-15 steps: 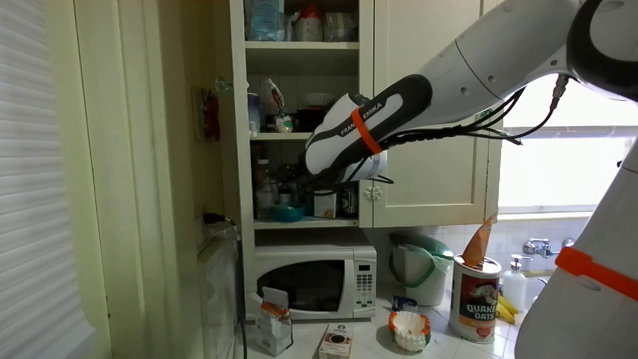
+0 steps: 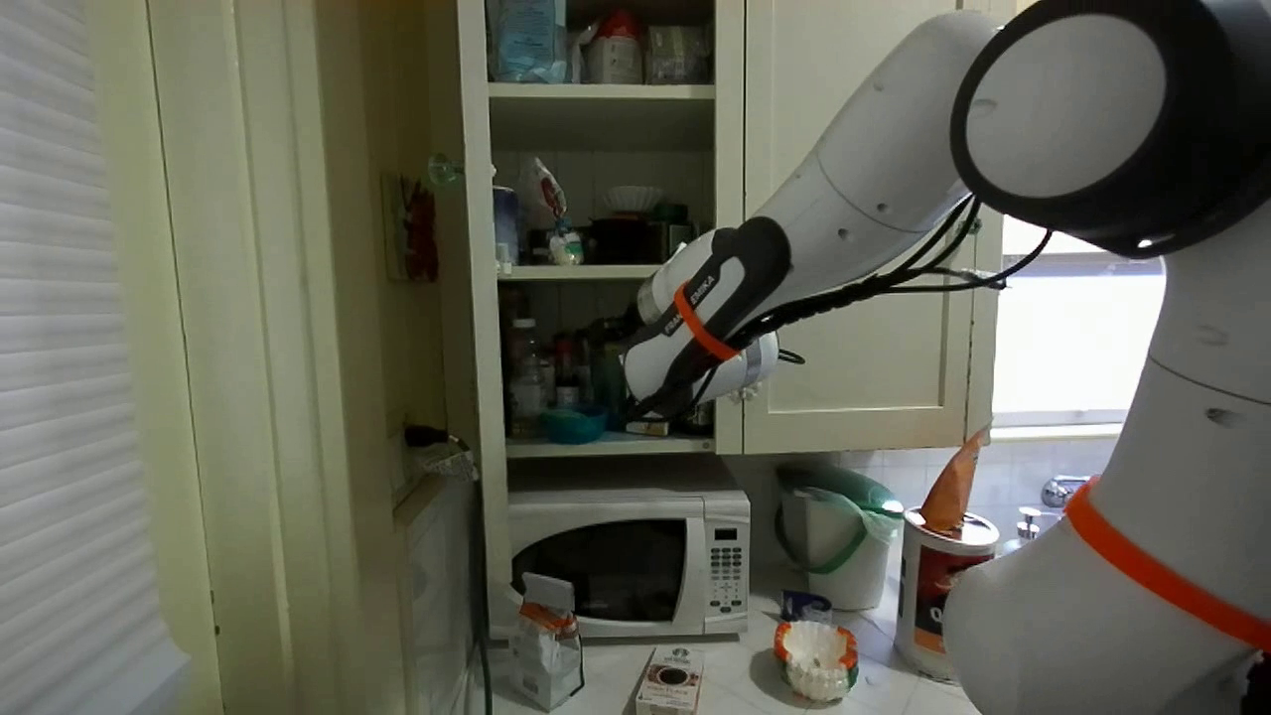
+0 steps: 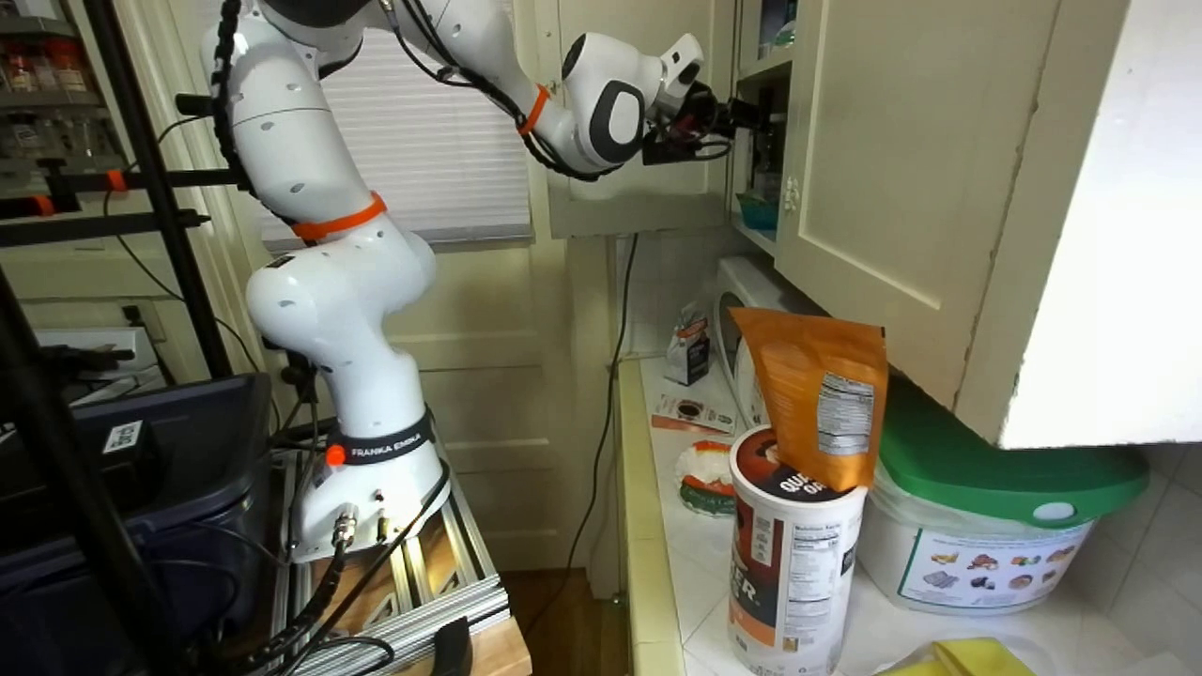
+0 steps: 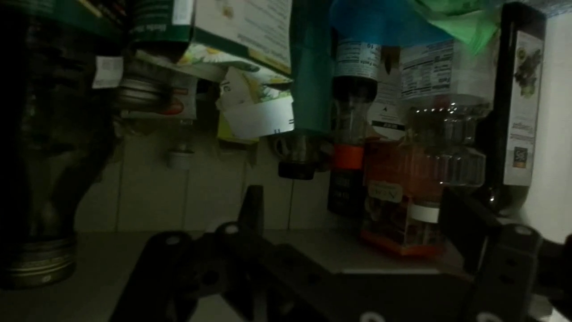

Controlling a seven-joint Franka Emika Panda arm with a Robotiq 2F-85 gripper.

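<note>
In the wrist view my gripper stands open, its two dark fingers wide apart and nothing held between them. The picture there is dim and upside down. Beyond the fingers are a bottle with an orange band (image 4: 348, 156), a clear faceted bottle (image 4: 450, 145), a green-and-white box (image 4: 241, 32) and a blue bowl (image 4: 370, 21). From the side, the gripper (image 3: 738, 115) reaches into the open cupboard at the shelf above the microwave. In exterior view 1 the wrist of the arm hides the fingers; the teal bowl (image 2: 574, 424) shows at the shelf front.
A closed cupboard door (image 2: 864, 238) flanks the opening on the right. Shelf boards (image 2: 608, 272) bound the space above and below. A dark jar (image 4: 43, 214) stands at one side in the wrist view. The microwave (image 2: 632, 560) sits below, with bags and containers on the counter.
The forearm has shifted and its wrist now sits lower at the shelf, covering most of the white box that showed earlier. The upper arm has come lower, hiding part of the oats canister.
</note>
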